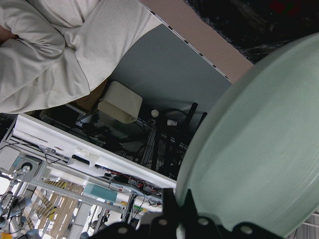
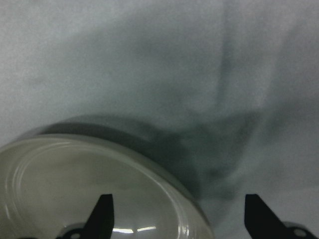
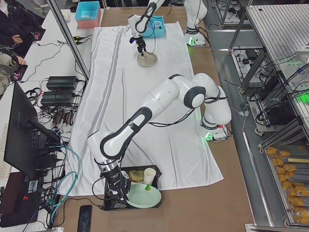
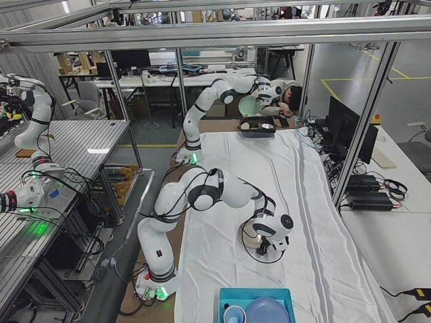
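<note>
A light green plate [image 3: 144,197] is raised over the black tray at the near end in the camera left view, my left gripper [image 3: 123,191] shut on its edge. In the left wrist view the plate [image 1: 254,139] fills the right side. My right gripper is open over the rim of a beige plate [image 2: 70,184] lying on the white cloth, with nothing visible held between its fingers; that plate [image 4: 246,235] is partly under the wrist in the camera right view.
The black tray [image 3: 110,205] holds a cup [image 3: 149,175] and other items, partly hidden. A blue bin [image 4: 229,294] with dishes sits at the cloth's opposite end. The cloth's middle [image 4: 249,175] is largely clear.
</note>
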